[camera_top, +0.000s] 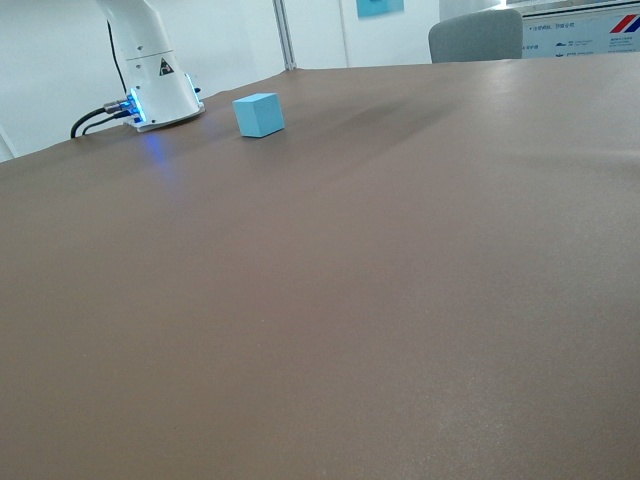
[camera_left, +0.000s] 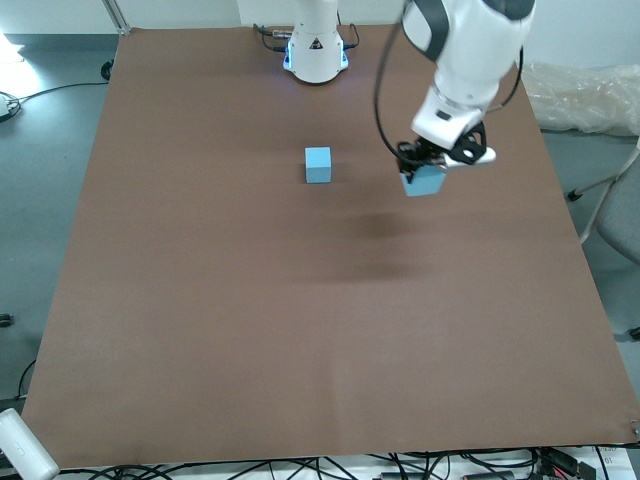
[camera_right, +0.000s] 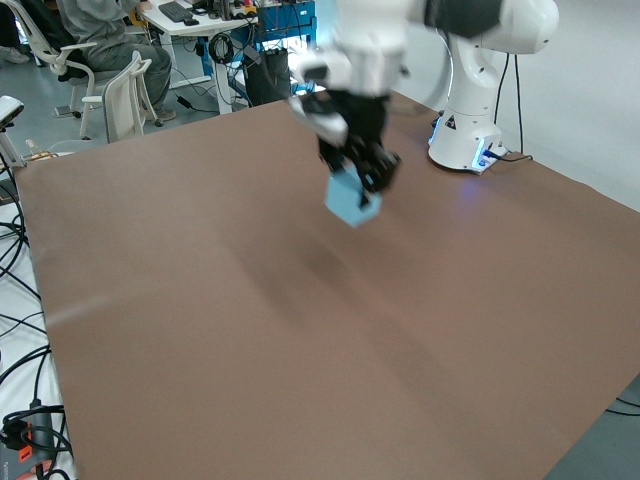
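A light blue cube (camera_left: 318, 165) rests on the brown tabletop (camera_left: 300, 300), left of the arm in the left view; it also shows as a cube (camera_top: 259, 115) in the top view. My black gripper (camera_left: 423, 166) is shut on a second blue cube (camera_right: 349, 201), held over the table, in the left and right views. Part of a blue object (camera_top: 380, 6) shows high in the top view, apparently that raised cube. The first cube is hidden behind the arm in the right view.
A white robot base (camera_left: 316, 55) with cables stands at the back edge. Cable bundles (camera_right: 25, 430) run beside one table edge. A chair (camera_left: 617, 215) stands beyond the right edge. The front and left of the tabletop are clear.
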